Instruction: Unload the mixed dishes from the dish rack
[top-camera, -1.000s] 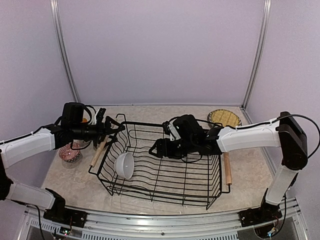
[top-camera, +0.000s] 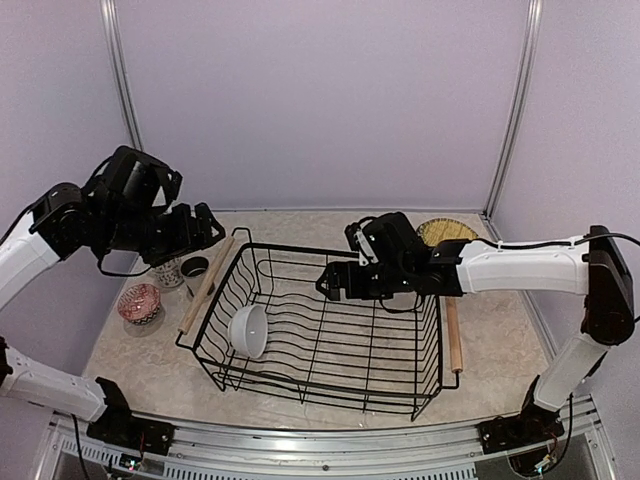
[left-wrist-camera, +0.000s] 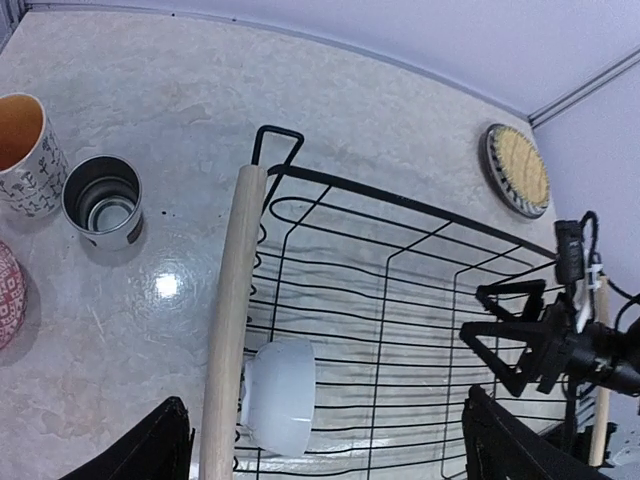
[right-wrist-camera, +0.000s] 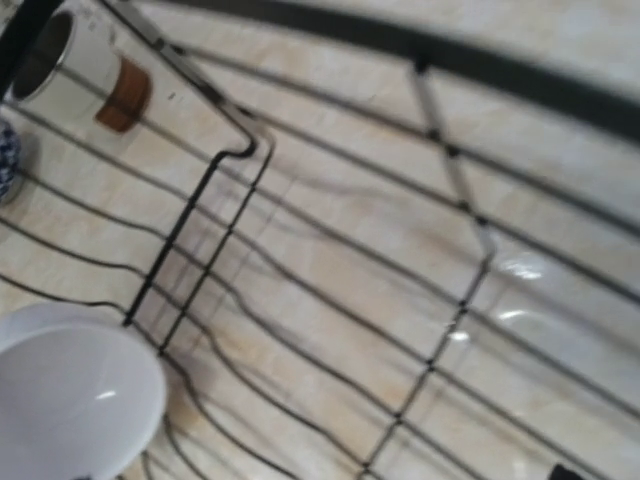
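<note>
A white bowl (top-camera: 249, 331) stands on its side at the left end of the black wire rack (top-camera: 390, 395); the right wrist view shows the bowl (right-wrist-camera: 90, 400) at lower left. Raised above the rack's left wooden handle, my left gripper (top-camera: 210, 228) is open and empty. In its wrist view the white bowl (left-wrist-camera: 282, 398) lies between and beyond the spread fingers, apart from them. Over the back middle of the rack, my right gripper (top-camera: 332, 282) is open with nothing in it; only tiny fingertip bits show in its own wrist view.
Left of the rack stand a metal cup (left-wrist-camera: 105, 200), a patterned cup with orange inside (left-wrist-camera: 40, 170) and a red patterned bowl (top-camera: 140, 302). A yellow plate (top-camera: 447, 232) lies behind the rack at right. The rack's middle and right are empty of dishes.
The left gripper has shifted left and risen well above the counter, uncovering the cups beside the rack. My right gripper drifted slightly right and back. The white bowl has not moved.
</note>
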